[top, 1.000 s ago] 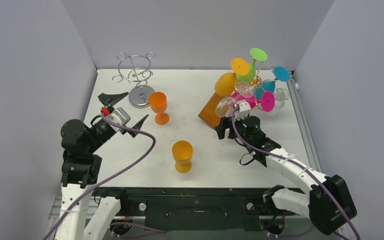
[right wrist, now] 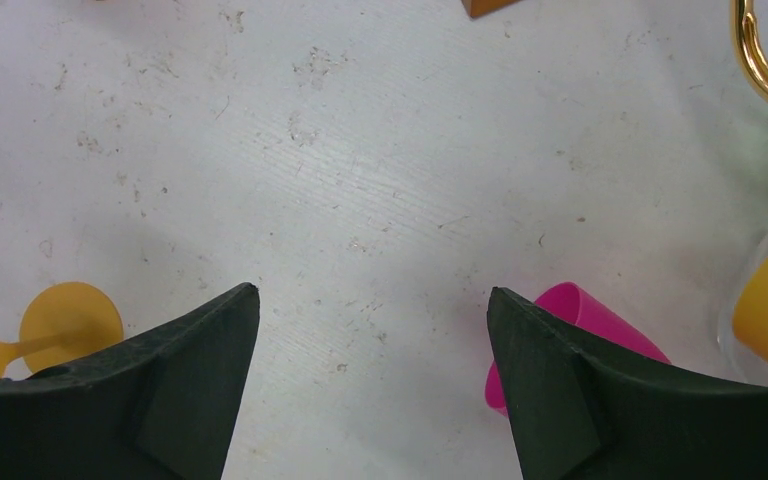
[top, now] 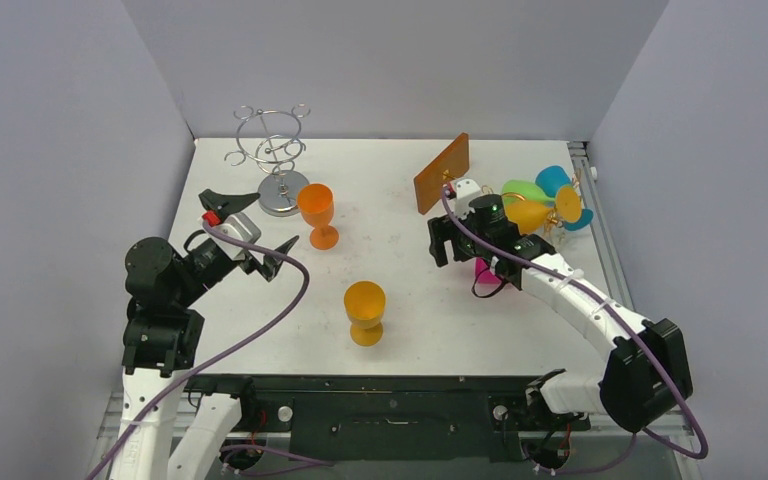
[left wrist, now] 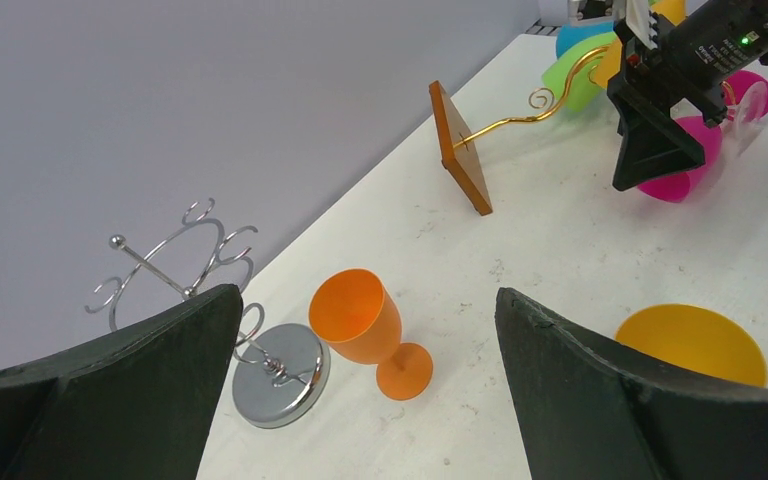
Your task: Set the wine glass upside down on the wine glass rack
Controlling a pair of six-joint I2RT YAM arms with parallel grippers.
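The gold rack with the wooden base (top: 443, 174) lies toppled on its side at the back right, its glasses spilled together on the table. An orange wine glass (top: 316, 205) stands upright beside the empty silver rack (top: 280, 192) at the back left. Nearer the front, a yellow wine glass (top: 365, 305) is upright too. My left gripper (top: 278, 222) is open in front of the silver rack, nothing between its fingers. Open and empty as well, my right gripper (top: 440, 242) hovers close to the fallen rack. In the right wrist view a pink glass (right wrist: 610, 325) lies partly behind one finger.
Blue (top: 553, 180), green and yellow glasses (top: 527, 215) lie heaped by the right edge, clear ones hard to make out. Walls enclose the back and sides. The table's middle (top: 400, 240) is clear.
The gold rack, standing tilted with its glasses hung on it, has fallen to the right. My right gripper moved up and slightly left. The left arm barely moved.
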